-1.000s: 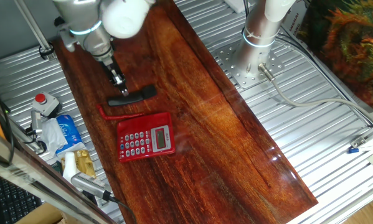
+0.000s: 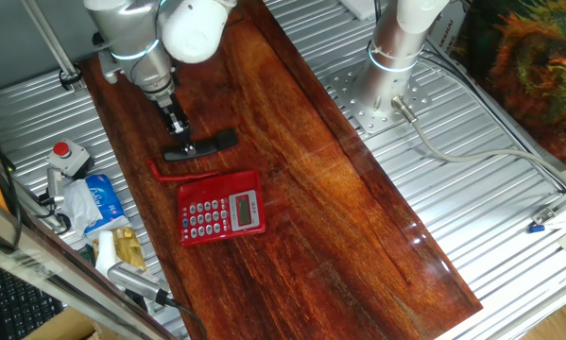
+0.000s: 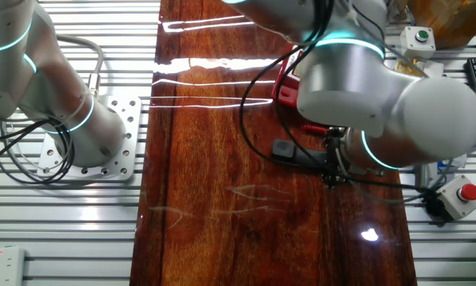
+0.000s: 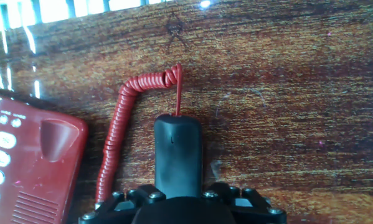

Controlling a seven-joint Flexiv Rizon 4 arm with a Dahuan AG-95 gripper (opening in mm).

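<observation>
A black handset (image 2: 204,147) lies across the wooden table, just beyond the red desk telephone (image 2: 221,207) with its grey keypad and small display. My gripper (image 2: 184,146) reaches down to the handset near its corded end. In the wrist view the handset (image 4: 177,152) runs up from between the gripper's dark finger parts (image 4: 237,198); how closely they sit against its sides is hidden. A coiled red cord (image 4: 118,127) leaves the handset's tip and bends back beside the telephone (image 4: 52,155). The second exterior view shows the handset (image 3: 295,153) partly behind the arm's cables.
To the left of the table are a red-topped button box (image 2: 68,156), a blue-and-white packet (image 2: 101,201) and a white handheld device (image 2: 122,272). My arm's base (image 2: 382,99) stands on the right. Bare wood (image 2: 358,236) stretches right of the telephone.
My gripper has come slightly lower and closer to the handset, while the wrist above it has shifted a little. The handset and telephone appear unmoved.
</observation>
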